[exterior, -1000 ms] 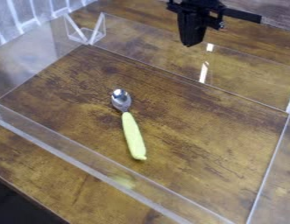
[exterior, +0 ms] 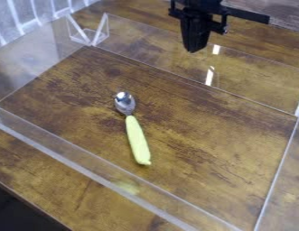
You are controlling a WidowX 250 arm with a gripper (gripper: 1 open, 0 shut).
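Observation:
A spoon with a pale yellow-green handle (exterior: 137, 139) and a shiny metal bowl (exterior: 125, 103) lies on the wooden floor inside a clear-walled enclosure, left of centre. The black gripper (exterior: 198, 40) hangs at the top, over the far side of the enclosure, well away from the spoon. It looks shut, with nothing visible between its fingers.
Clear plastic walls (exterior: 282, 180) border the wooden surface (exterior: 224, 153) on all sides. A white bracket (exterior: 88, 32) stands at the far left corner, and a white railing shows at the top left. The floor around the spoon is clear.
The gripper at the top of the view now sits a little lower and further left than about a second ago. The spoon is unmoved.

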